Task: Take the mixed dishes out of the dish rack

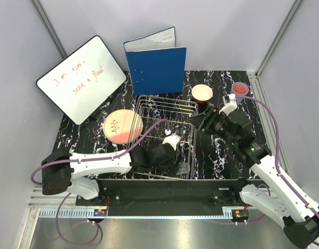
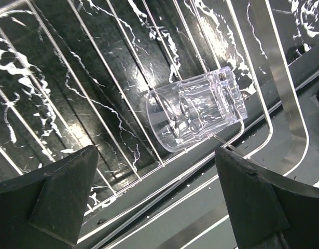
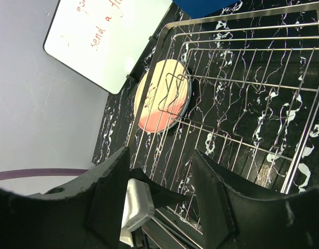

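A clear plastic cup point(image 2: 193, 110) lies on its side in the front right corner of the wire dish rack point(image 1: 167, 97); from above, part of the cup point(image 1: 183, 168) shows beyond my left gripper. Above the rack's front, my left gripper stands open, the cup in view past its fingers but not between them. To the rack's right side hangs my right gripper, partly open with a gap between its fingers and nothing held. Left of the rack rests a pinkish plate point(image 1: 123, 126). A bowl point(image 1: 202, 93) and a purple cup point(image 1: 239, 90) stand at the back right.
A whiteboard point(image 1: 82, 79) leans at the back left, and a blue binder point(image 1: 156, 70) stands behind the rack. Walls close off both sides. Bare dark marbled counter point(image 1: 213, 155) shows right of the rack.
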